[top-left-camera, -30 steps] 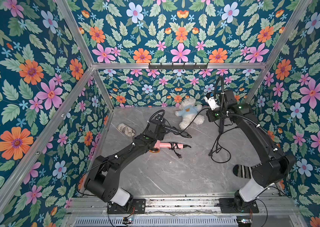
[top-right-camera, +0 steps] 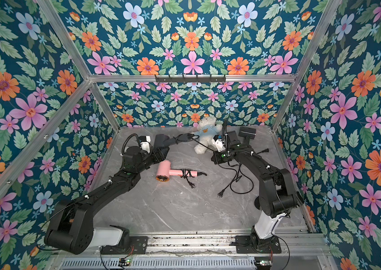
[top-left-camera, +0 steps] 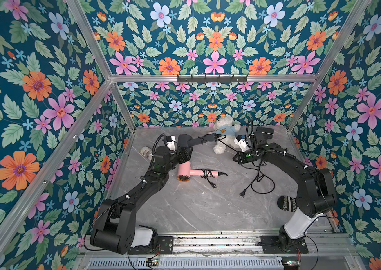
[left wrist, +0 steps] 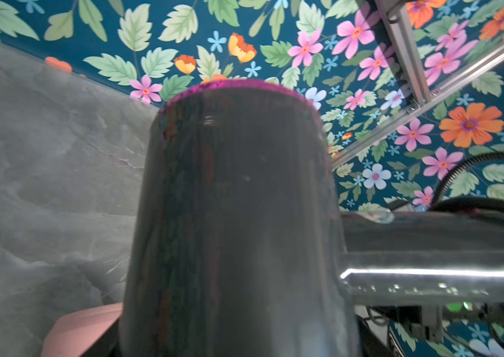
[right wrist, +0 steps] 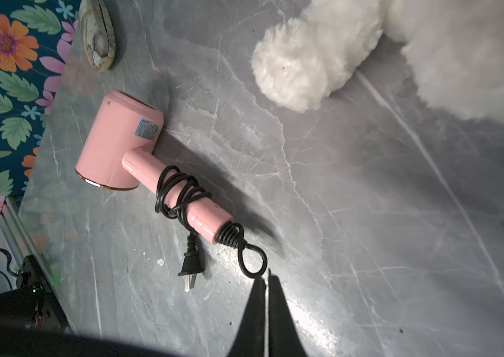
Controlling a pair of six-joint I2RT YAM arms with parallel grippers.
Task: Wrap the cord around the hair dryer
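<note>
A dark grey hair dryer (top-left-camera: 184, 140) is at my left gripper (top-left-camera: 186, 155), its handle (top-left-camera: 206, 138) pointing right. In the left wrist view the dryer's barrel (left wrist: 234, 226) fills the middle and hides the fingertips; dark edges show on both sides of its lower end. Whether the fingers press on it cannot be seen. Its black cord (top-left-camera: 228, 145) runs from the handle towards my right gripper. Those right fingers are shut, and no cord shows between their tips in the right wrist view. Further cord (top-left-camera: 269, 191) loops on the table below, ending in a plug (top-left-camera: 243, 194).
A pink hair dryer (right wrist: 121, 139) with its own cord wrapped lies in front of the left gripper. A white teddy (top-left-camera: 226, 130) sits at the back. A striped sock (top-left-camera: 287, 203) lies near the right arm's base. The front middle of the table is clear.
My left gripper and the grey dryer have moved back and left, and the dryer has turned. The right gripper has come down and left, and the cord's plug has shifted towards the front left.
</note>
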